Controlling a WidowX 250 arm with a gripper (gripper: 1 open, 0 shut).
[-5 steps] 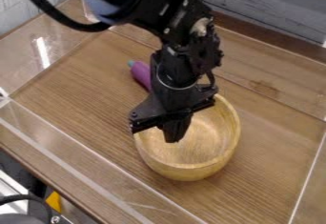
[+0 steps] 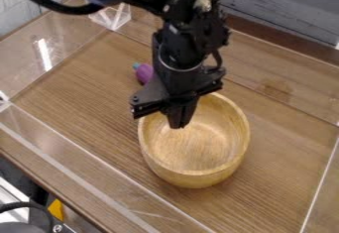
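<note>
My black gripper [image 2: 177, 110] is above the back part of a round, light wooden bowl [image 2: 199, 158], pointing down, shut with nothing visible between its fingers. The bowl looks empty. A purple object [image 2: 143, 72] lies on the wooden surface behind the gripper to the left, partly hidden by it.
The wooden surface [image 2: 66, 98] is clear to the left and right of the bowl. A white slatted wall [image 2: 279, 19] runs along the back. Cables and a small yellow item are at the lower left, off the surface.
The gripper has risen slightly and shifted back, covering more of the purple object. The bowl stays about where it was.
</note>
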